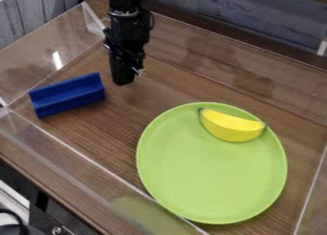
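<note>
My black gripper (125, 69) hangs over the wooden table at the upper left, shut with nothing visible between its fingers. It is above and to the right of a blue rectangular block (67, 95) lying on the table. A yellow banana (230, 124) rests on a large green plate (211, 181) at the right.
The wooden table (205, 67) is clear in the middle and at the back right. A clear barrier runs along the left edge, and a grey slatted wall (255, 19) stands behind. A dark cable lies at the bottom left.
</note>
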